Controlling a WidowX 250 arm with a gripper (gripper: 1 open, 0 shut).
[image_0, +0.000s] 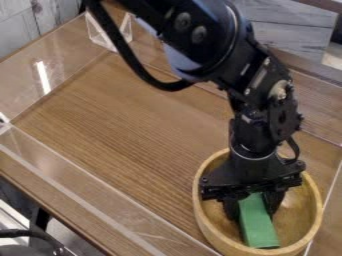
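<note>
A tan round bowl (210, 220) sits at the bottom right of the wooden counter. My black gripper (251, 196) is down inside it, shut on a green rectangular block (257, 228) that lies in the bowl. The fingertips and the upper part of the block are partly hidden by the gripper's body.
The wooden counter (114, 140) is clear to the left of the bowl. A clear container (104, 30) stands at the back left. A grey marbled backsplash runs along the top right, and dark objects are at the lower left edge.
</note>
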